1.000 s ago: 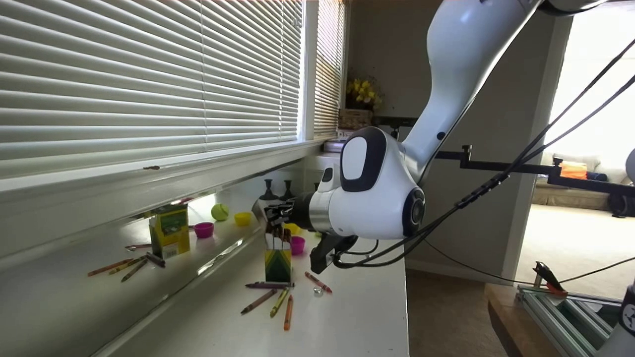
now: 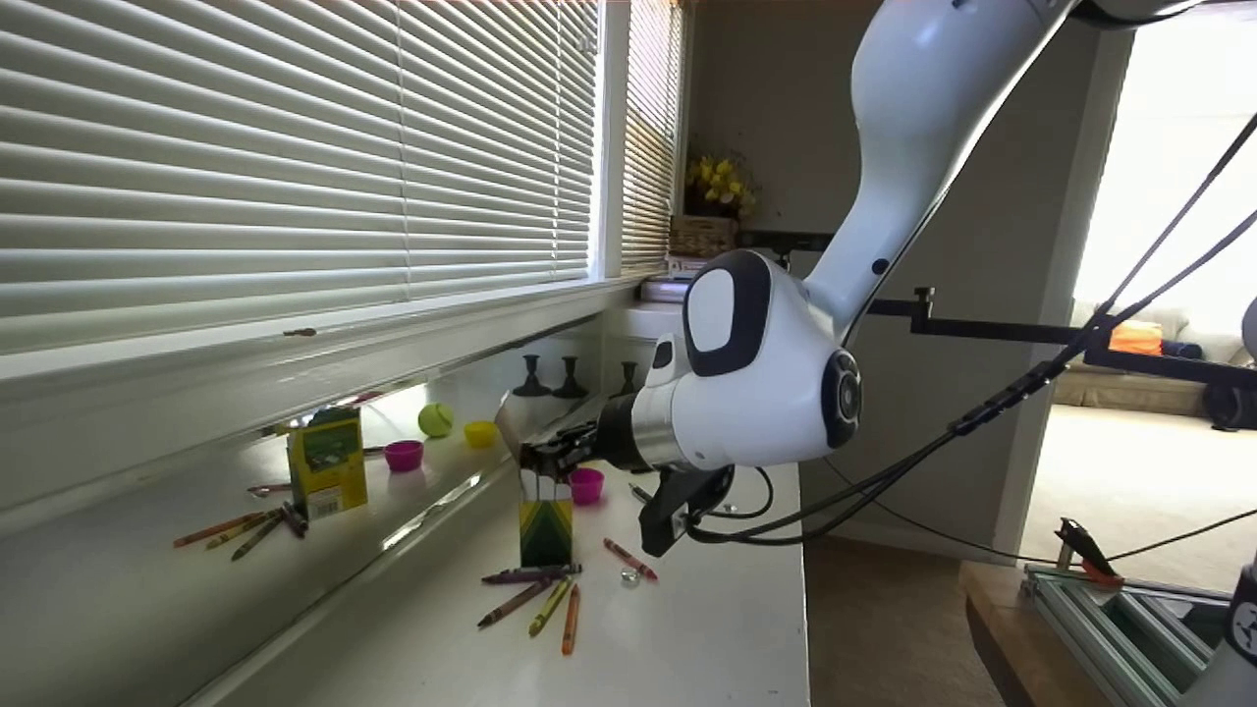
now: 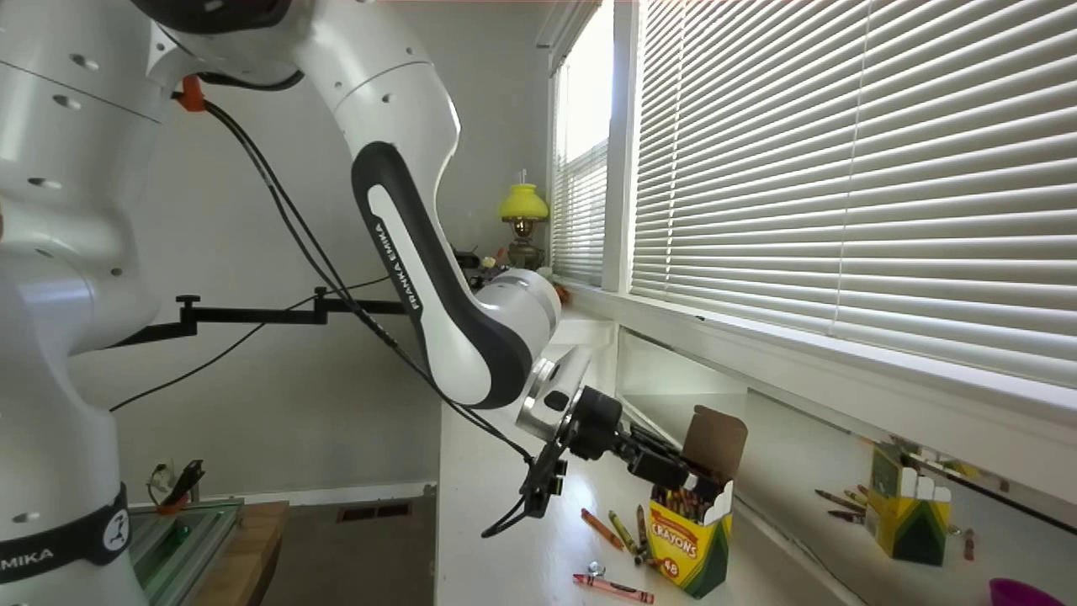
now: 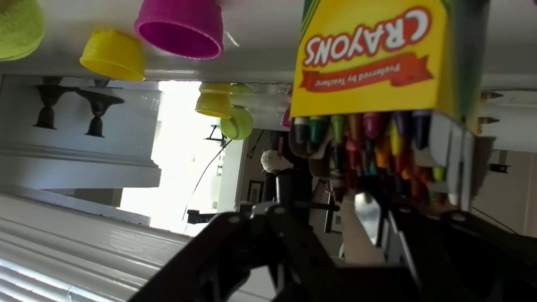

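A yellow and green crayon box [image 3: 689, 545] stands upright on the white counter with its lid flap [image 3: 716, 441] raised and many crayons [image 4: 372, 146] packed inside. My gripper [image 2: 545, 458] is at the box's top opening. In the wrist view its dark fingers [image 4: 289, 234] stand apart, one of them close to the crayon tips. No crayon shows clearly held between them, though the dark fingers and crayons overlap there. Several loose crayons lie in front of the box, among them an orange crayon [image 2: 572, 620] and a yellow one [image 2: 549, 607]. A red crayon [image 3: 613, 589] lies apart.
Behind the box stand a magenta cup [image 2: 585, 485] and, in the wrist view, a yellow cup [image 4: 115, 54] and a tennis ball [image 4: 19, 27]. A small clear object [image 2: 629, 577] lies by the red crayon. A reflective panel [image 2: 354, 554] runs along the window side. The counter's front is bare.
My gripper has come down slightly onto the box's opening, and the arm has shifted a little to the right. The box has shifted slightly left and toward the camera.
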